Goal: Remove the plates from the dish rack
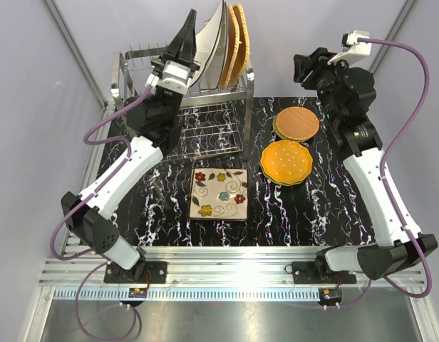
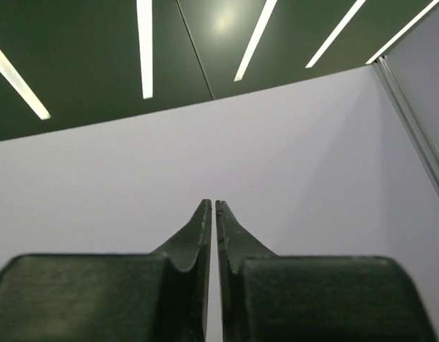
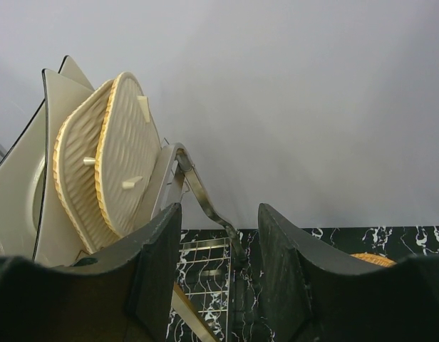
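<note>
In the steel dish rack (image 1: 249, 121), white plates (image 1: 207, 39) and yellow-rimmed plates (image 1: 241, 43) stand upright at the top right; the right wrist view shows their faces (image 3: 127, 160). My left gripper (image 1: 186, 35) points up just left of them, shut with nothing visible between its fingers; its wrist view shows only wall and ceiling. My right gripper (image 1: 301, 65) is part open and empty, right of the rack. An orange plate (image 1: 296, 122), a yellow scalloped plate (image 1: 286, 161) and a square floral plate (image 1: 219, 193) lie on the counter.
The black marble counter (image 1: 276, 214) is clear in front of the round plates and left of the floral plate. Walls enclose the back and both sides. The rack's left part is empty.
</note>
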